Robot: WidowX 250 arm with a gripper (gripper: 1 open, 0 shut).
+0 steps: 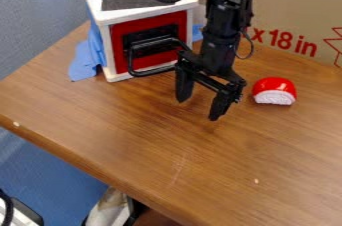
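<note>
My black gripper [201, 102] hangs low over the wooden table [147, 155], in front of a white toy oven with a red front [160, 33]. Its two fingers are spread apart, with nothing visible between them. A red and white object [274, 91] lies on the table to the right of the gripper, apart from it.
A blue cloth [86, 60] lies beside and behind the oven. A cardboard panel [297, 15] stands at the back right. The front and left of the table are clear, and the table's edge drops to a blue floor at lower left.
</note>
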